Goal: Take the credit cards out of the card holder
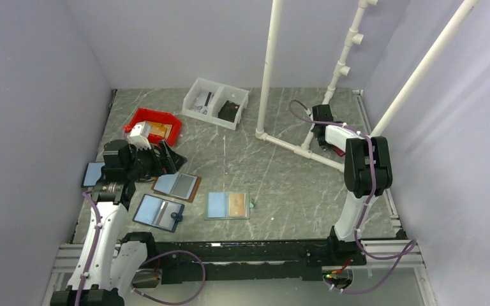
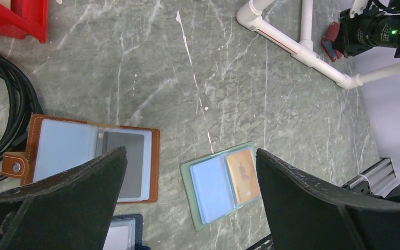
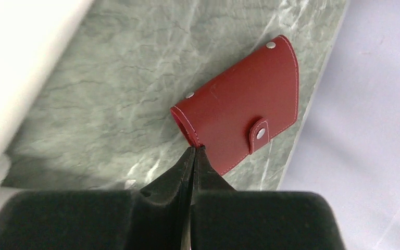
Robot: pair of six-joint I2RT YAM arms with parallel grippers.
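A closed red card holder [image 3: 245, 94] with a snap tab lies on the floor at the far right, between white pipes and the wall, mostly hidden by the right arm from above. My right gripper is shut, its tips at the holder's near edge. My left gripper is open above the left side, nothing between its fingers. Below it lie open card holders: a brown one [image 1: 191, 188], a blue one [image 1: 141, 210] and a green one [image 1: 226, 213].
White pipe frame [image 1: 281, 141] encloses the right back. A red bin [image 1: 172, 131] and a two-part clear container [image 1: 194, 108] stand at the back left and middle. Black cables [image 2: 15, 99] lie on the left. The centre is clear.
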